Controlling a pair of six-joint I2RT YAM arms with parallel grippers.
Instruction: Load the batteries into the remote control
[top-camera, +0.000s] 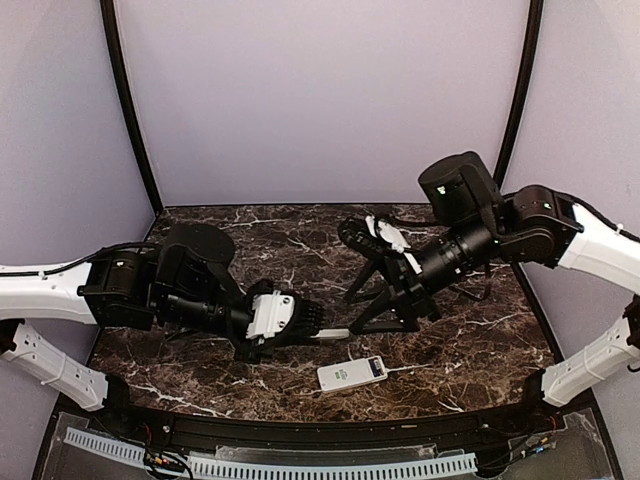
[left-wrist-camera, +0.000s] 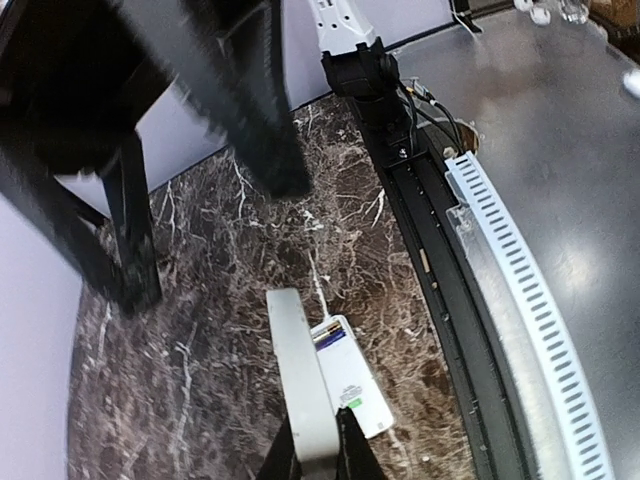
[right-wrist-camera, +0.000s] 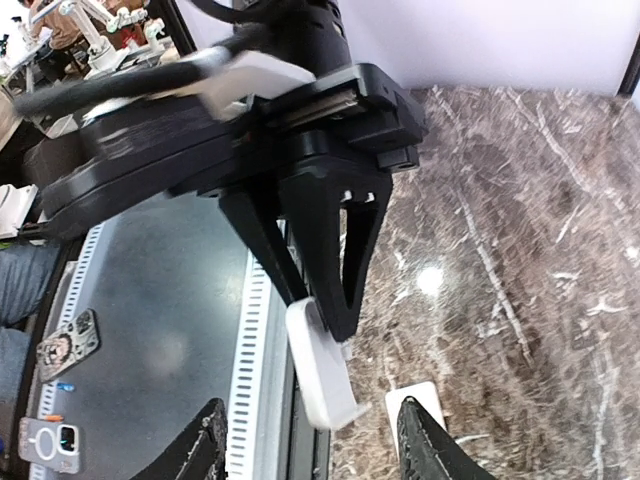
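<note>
A slim white bar, apparently the remote's battery cover (left-wrist-camera: 297, 360), is shut in my left gripper and sticks out past its fingertips. Above the table, its free end points toward my right gripper (top-camera: 353, 314), which stands open. In the right wrist view, this white bar (right-wrist-camera: 321, 370) shows between the spread right fingers, touching neither. On the table below lies a flat white remote (top-camera: 350, 374) with a green mark. Small dark-blue and yellowish pieces, perhaps batteries (left-wrist-camera: 329, 335), show at one end of this remote. I cannot see the battery compartment of the remote clearly.
The dark marbled table (top-camera: 280, 235) is otherwise clear, most of all toward the back. A white slotted strip (top-camera: 330, 468) runs along the front edge. Both arms meet close together over the table's middle.
</note>
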